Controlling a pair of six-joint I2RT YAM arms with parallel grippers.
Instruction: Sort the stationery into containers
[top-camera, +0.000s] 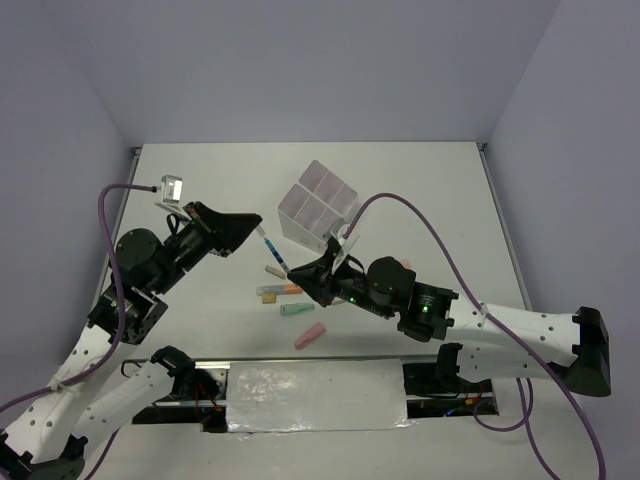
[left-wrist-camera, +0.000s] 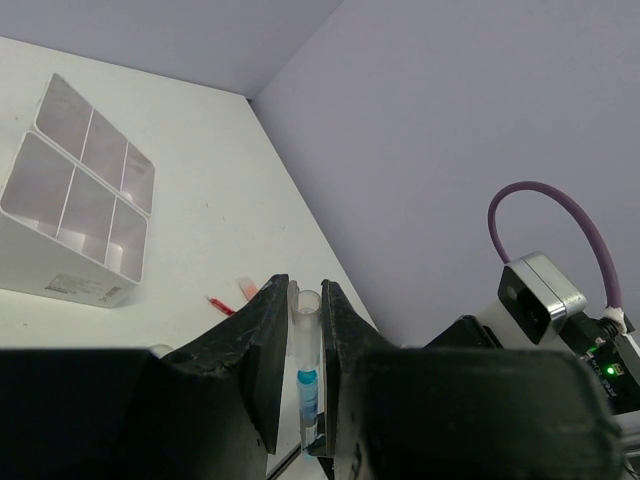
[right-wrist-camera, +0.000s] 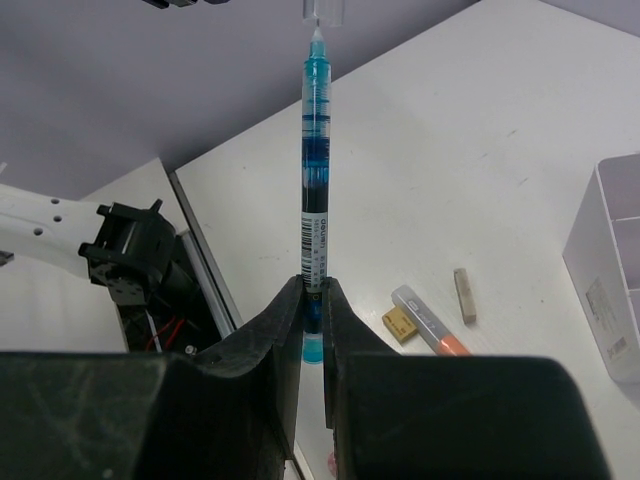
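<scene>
A blue pen (top-camera: 275, 252) (right-wrist-camera: 315, 170) hangs above the table, my right gripper (top-camera: 293, 272) shut on its lower body. Its tip points up to a clear cap (right-wrist-camera: 323, 10), on which my left gripper (top-camera: 254, 222) is shut; in the right wrist view the tip is at the cap's mouth. A compartmented container (top-camera: 318, 200) (left-wrist-camera: 70, 255) (right-wrist-camera: 595, 275) stands at the back of the table.
On the table (top-camera: 200, 290) lie an orange-and-grey item (top-camera: 280, 289), a green item (top-camera: 297, 308), a pink item (top-camera: 310, 335), a small yellow block (top-camera: 269, 298) and a beige piece (top-camera: 275, 271). Red items lie right of the container. The back left is clear.
</scene>
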